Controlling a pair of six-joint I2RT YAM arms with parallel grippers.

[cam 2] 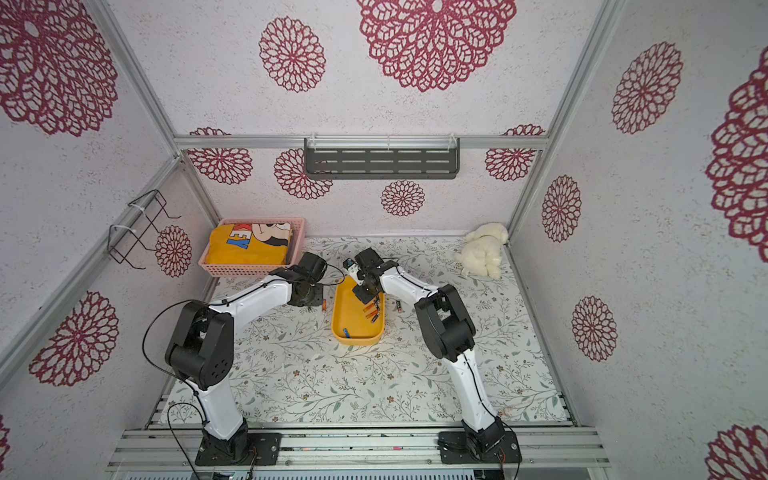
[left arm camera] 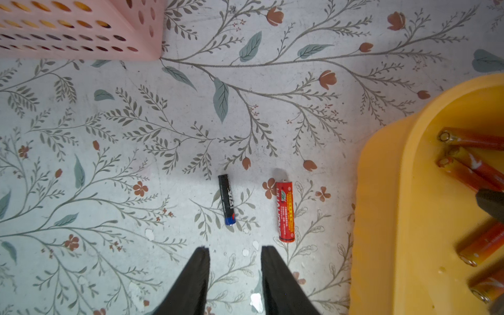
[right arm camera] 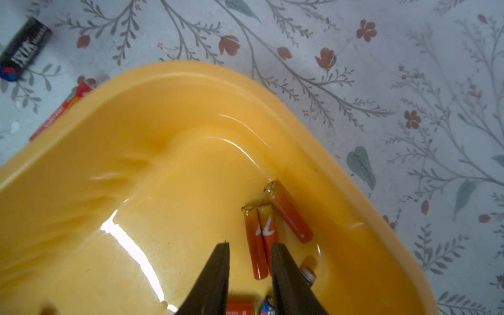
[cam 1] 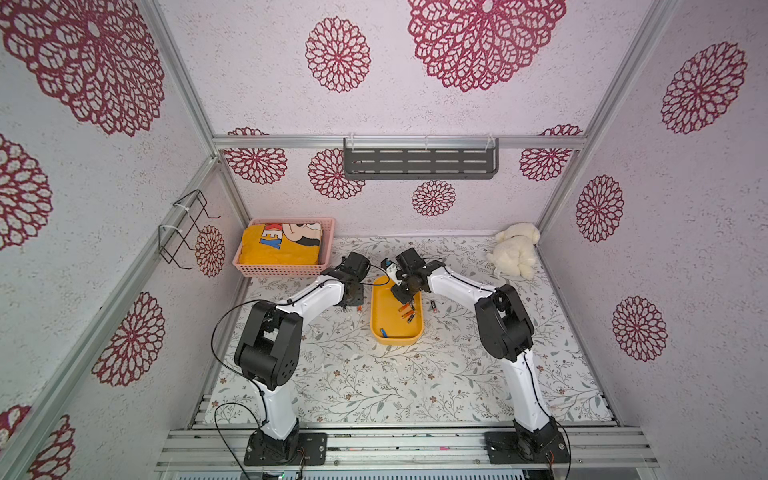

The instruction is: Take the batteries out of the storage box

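An orange-yellow storage box (cam 1: 373, 321) stands mid-table with several batteries in it. In the right wrist view two red-and-gold batteries (right arm camera: 255, 246) lie side by side, and another battery (right arm camera: 289, 213) leans near the box wall. My right gripper hangs over the box, open, its fingers apart above the batteries. On the tablecloth left of the box lie a black battery (left arm camera: 226, 200) and a red battery (left arm camera: 285, 212). My left gripper is over the cloth near these two, its fingers part open with nothing between them. A blue battery (cam 1: 383, 333) rests at the box's near end.
A pink basket (cam 1: 284, 270) holding a yellow cloth stands at the back left. One dark battery (cam 1: 433, 305) lies right of the box, and a white plush toy (cam 1: 514, 251) sits at the back right. The front of the table is clear.
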